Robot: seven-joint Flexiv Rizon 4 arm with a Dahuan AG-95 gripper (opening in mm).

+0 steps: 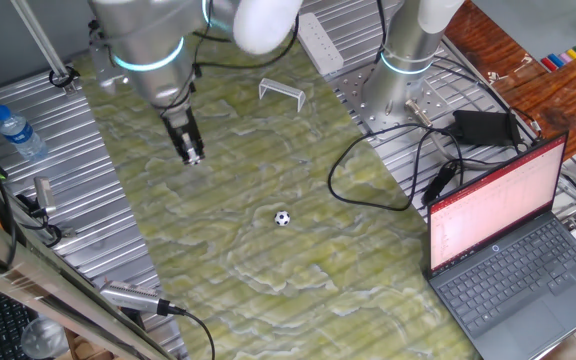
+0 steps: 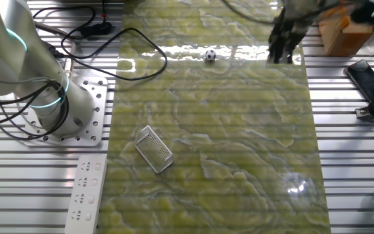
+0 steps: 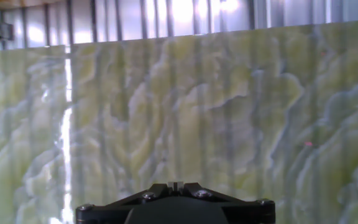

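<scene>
A small black-and-white ball lies on the green marbled mat, and it also shows near the far edge in exterior view 2. Farther back stands a little white goal-like frame; from the other side its perforated white face is visible. My gripper hangs over the mat, left of both and well apart from them. In the wrist view the fingertips of the gripper meet, with nothing visible between them. Neither ball nor frame appears in that view.
Cables loop onto the mat's edge near the laptop. A white power strip lies behind, beside the robot base. To the left, a water bottle rests on the metal slats. Most of the mat is clear.
</scene>
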